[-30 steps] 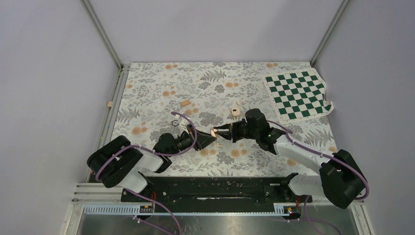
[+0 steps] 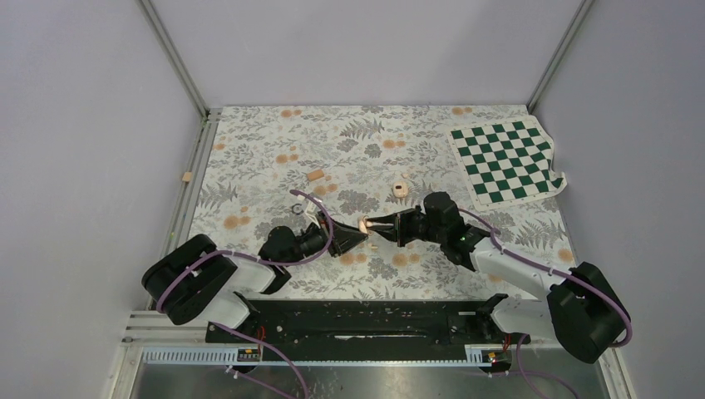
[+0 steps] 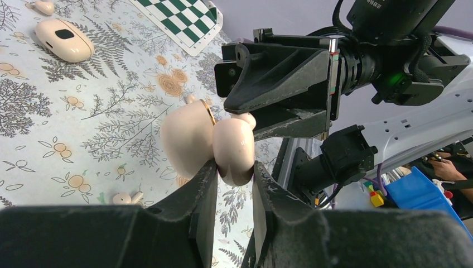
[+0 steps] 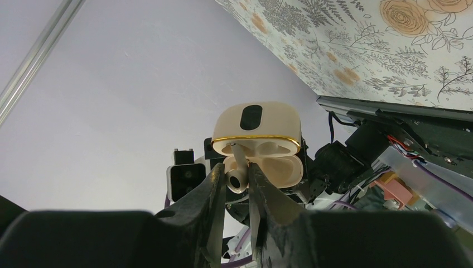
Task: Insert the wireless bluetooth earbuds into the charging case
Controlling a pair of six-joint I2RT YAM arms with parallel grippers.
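Held up over the table centre, the open cream charging case is clamped by my left gripper; its gold-trimmed body and both cavities show in the right wrist view. My right gripper is shut on a cream earbud (image 4: 238,159), which is at the case's mouth, its stem toward a cavity. Whether it sits inside cannot be told. In the top view the two grippers (image 2: 363,226) meet tip to tip.
A second closed case (image 3: 64,40) lies on the table behind, with small loose earbuds (image 3: 125,198) nearby. A checkered board (image 2: 503,158) lies back right, a small tan block (image 2: 315,174) back left.
My right arm has shifted slightly frontward and rightward in the top view, its gripper still at the case. The left arm has moved very slightly.
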